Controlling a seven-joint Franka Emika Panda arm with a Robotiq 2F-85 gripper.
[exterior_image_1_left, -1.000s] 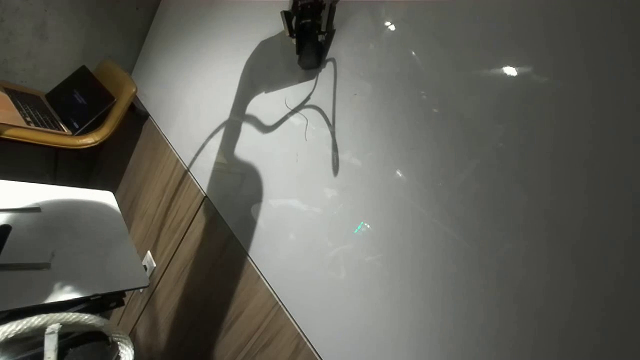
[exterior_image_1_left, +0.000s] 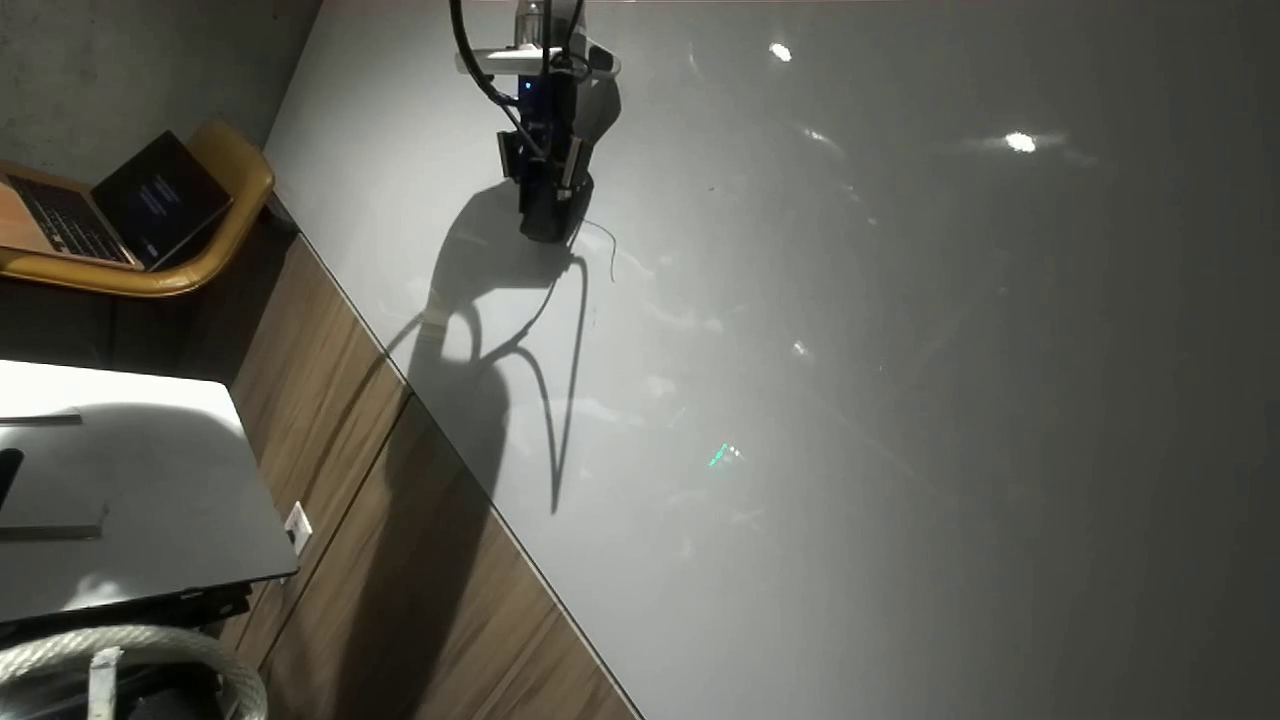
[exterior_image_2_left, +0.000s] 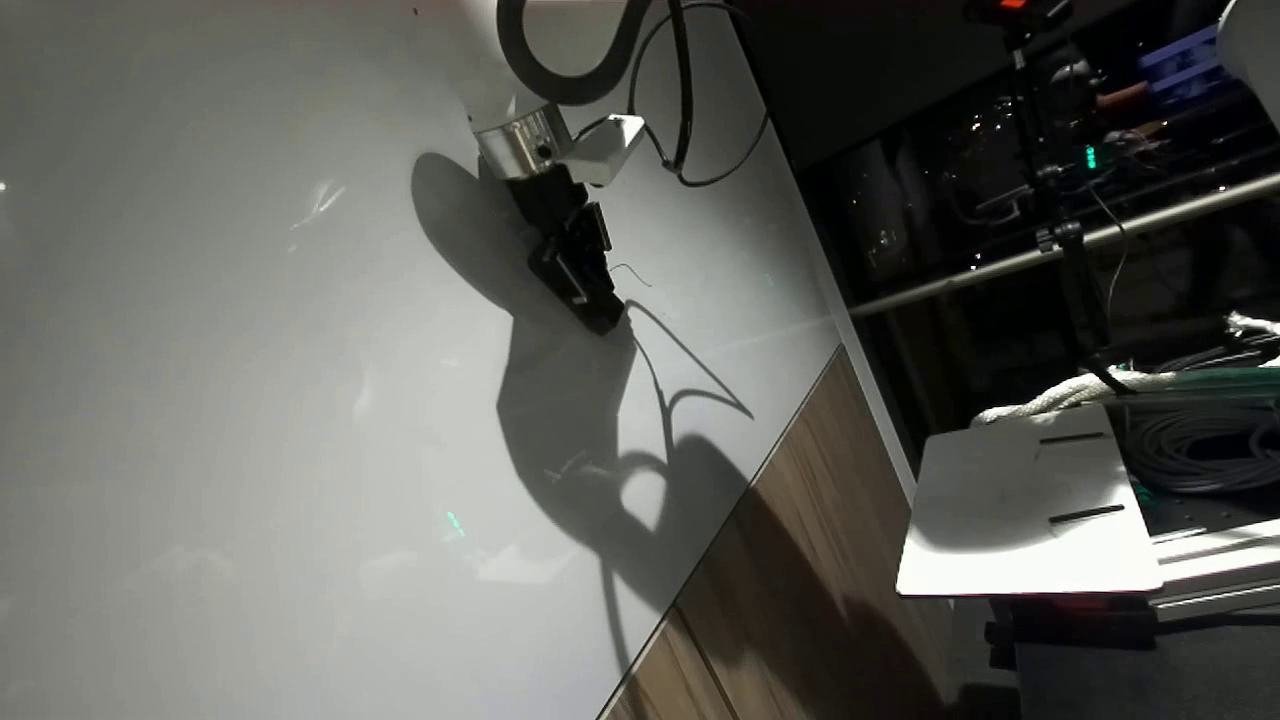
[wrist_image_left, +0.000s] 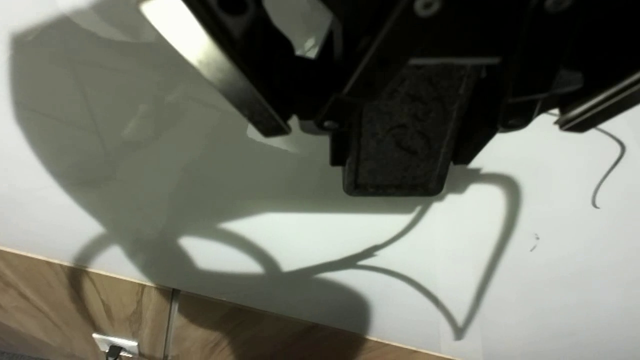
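Note:
My gripper (exterior_image_1_left: 554, 192) is shut on a dark rectangular block (wrist_image_left: 408, 138), which looks like an eraser and juts out past the fingers. Behind it is a glossy whiteboard (exterior_image_1_left: 840, 576). The block's end is close to the board; whether it touches, I cannot tell. Just right of the block in exterior view 1, a thin dark curved line (exterior_image_1_left: 614, 246) marks the board. The wrist view shows the same line (wrist_image_left: 615, 159) at the right, with its upper end partly behind my gripper. A tiny faint mark (wrist_image_left: 534, 242) lies below it.
Wood panelling (exterior_image_1_left: 360, 480) runs along the board's lower edge. Beyond it are a white side table (exterior_image_1_left: 144, 480) and a chair (exterior_image_1_left: 246, 180) bearing a laptop (exterior_image_1_left: 156, 204). Shadows of the arm and its cables fall over the board. To the right in exterior view 1, the board is clear.
In exterior view 1, my gripper has moved down and left along the board with the block, coming beside the curved line. The line's upper-left end, visible before, no longer shows there.

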